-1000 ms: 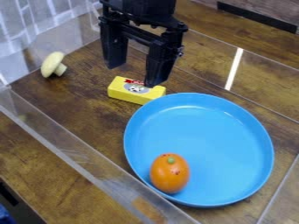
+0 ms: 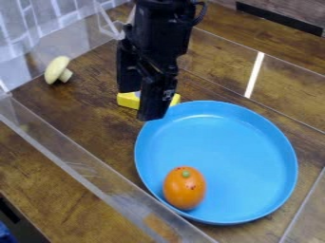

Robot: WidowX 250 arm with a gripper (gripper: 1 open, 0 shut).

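Observation:
My black gripper [image 2: 152, 95] hangs in the upper middle, open, over a yellow block [image 2: 131, 99] that it partly hides. An orange fruit [image 2: 184, 189] rests on a blue plate [image 2: 241, 152] at the lower right. Whether the fingertips touch the block is unclear.
A pale yellow-white object [image 2: 57, 70] lies at the upper left. A clear tray wall [image 2: 76, 171] runs along the left and bottom. Bare wooden surface [image 2: 254, 38] shows at the upper right.
The gripper has turned and its fingers have moved down and forward over the yellow block, covering more of it. The plate and fruit are unchanged.

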